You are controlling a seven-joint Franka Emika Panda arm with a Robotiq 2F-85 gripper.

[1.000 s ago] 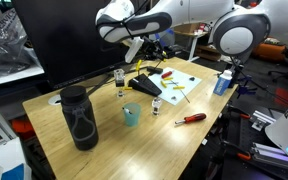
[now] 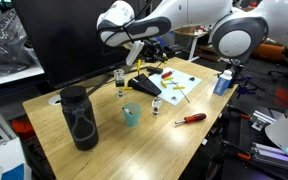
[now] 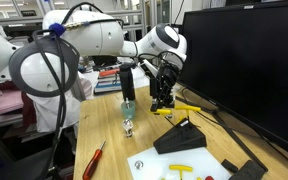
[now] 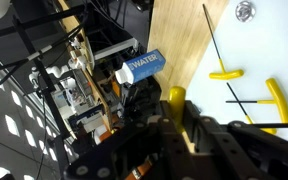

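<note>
A yellow-handled tool [image 3: 176,110] is held shaft down in my gripper [image 3: 164,103], which is shut on it above a black angled block [image 3: 183,137]. In the wrist view the yellow handle [image 4: 177,102] points up between the dark fingers, seen nearly end on. From the other side, the gripper [image 2: 138,64] hangs above the black block [image 2: 144,83] near the back of the table. More yellow-handled tools [image 4: 225,75] with thin dark shafts lie on the white sheet [image 3: 149,165]. How far the held tool is from the block is hard to tell.
A black cylinder [image 2: 80,117], a teal cup [image 2: 132,114], a small white bottle [image 2: 156,105] and a red-black screwdriver [image 2: 190,119] stand or lie on the wooden table. A water box [image 2: 223,82] is at the right. The left front tabletop is clear.
</note>
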